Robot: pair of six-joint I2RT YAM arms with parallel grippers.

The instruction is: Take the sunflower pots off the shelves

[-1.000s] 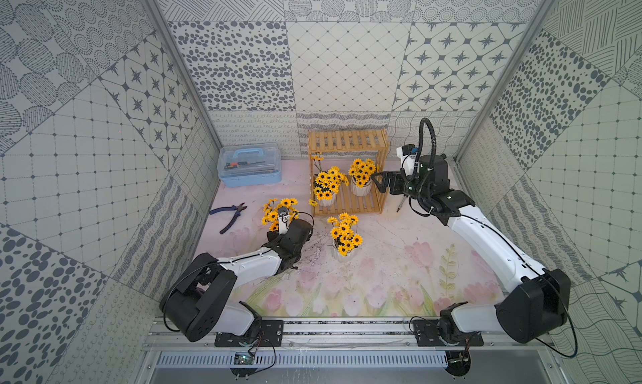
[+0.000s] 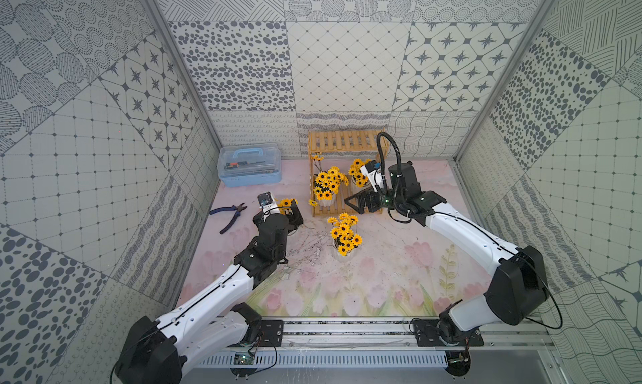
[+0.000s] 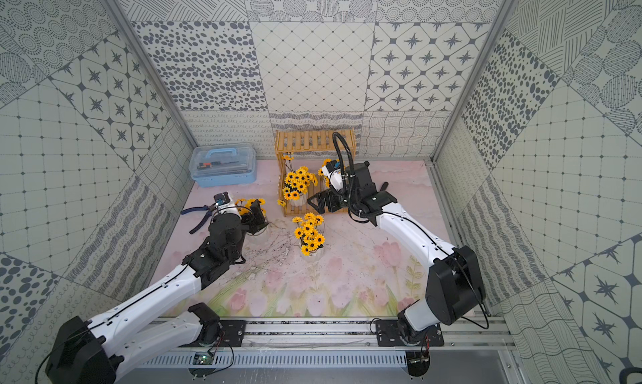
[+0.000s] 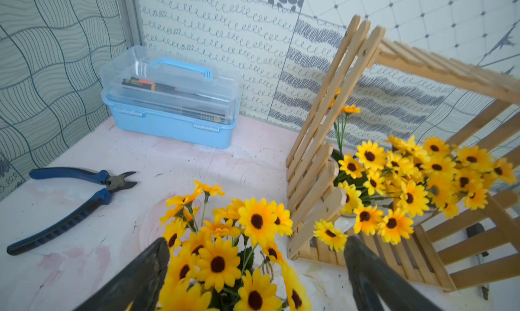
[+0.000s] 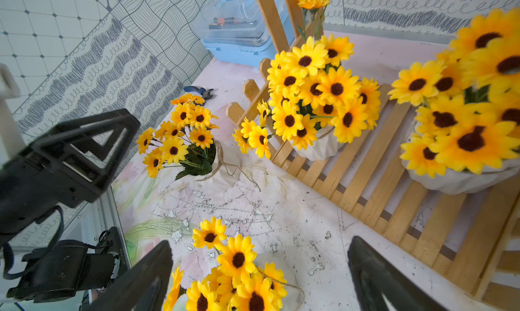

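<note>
Two pots of yellow sunflowers sit on the lower slats of the wooden shelf (image 2: 346,140): a left pot (image 2: 327,182) and a right pot (image 2: 357,170). On the table stand a front pot (image 2: 345,233) and another pot (image 5: 187,129) left of the shelf. My left gripper is open at that left table pot; its blooms show low between the spread fingers, the pot itself hidden there. Open too, my right gripper (image 2: 354,201) hangs in front of the shelf's right part. Nothing is gripped in the right wrist view; the front pot's blooms appear beyond its fingers (image 5: 146,278).
A light blue toolbox (image 2: 250,164) stands at the back left. Blue-handled pliers (image 2: 230,213) lie left of the left table pot. The table's front and right are largely clear.
The left gripper has moved up and left, now covering much of the left table pot in the top left view. The right gripper has moved left, from beside the shelf to its front.
</note>
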